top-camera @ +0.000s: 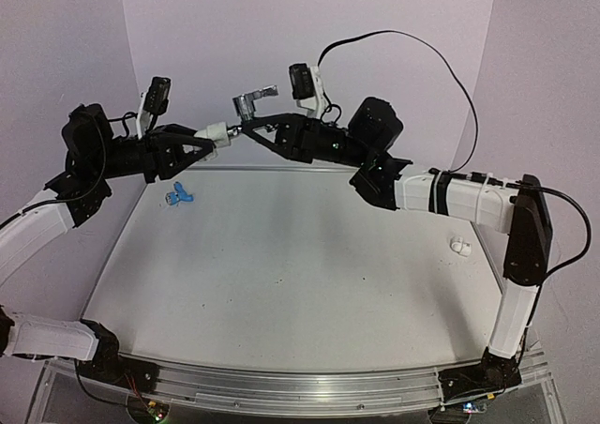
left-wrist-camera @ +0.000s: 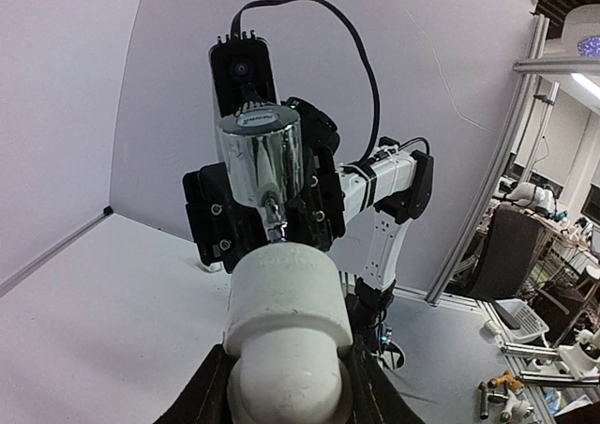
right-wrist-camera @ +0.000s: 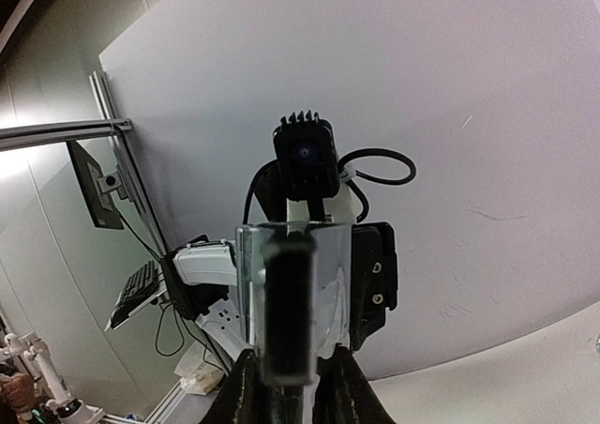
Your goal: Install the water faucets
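Observation:
A white pipe fitting point(top-camera: 217, 134) is held in the air with my left gripper point(top-camera: 205, 146) shut on it; the fitting point(left-wrist-camera: 289, 293) fills the lower middle of the left wrist view. Facing it from the right, my right gripper point(top-camera: 251, 131) is shut on a chrome faucet point(top-camera: 247, 105). The faucet's narrow end meets the fitting's mouth, as the faucet point(left-wrist-camera: 265, 157) shows in the left wrist view; how deep it sits cannot be told. In the right wrist view the faucet point(right-wrist-camera: 332, 265), with a blurred dark handle, hides most of the fitting.
On the white table point(top-camera: 300, 274), a blue fitting point(top-camera: 179, 194) lies at the back left and a small white elbow point(top-camera: 460, 246) near the right edge. The table's middle is bare. A black cable point(top-camera: 469, 96) loops above my right arm.

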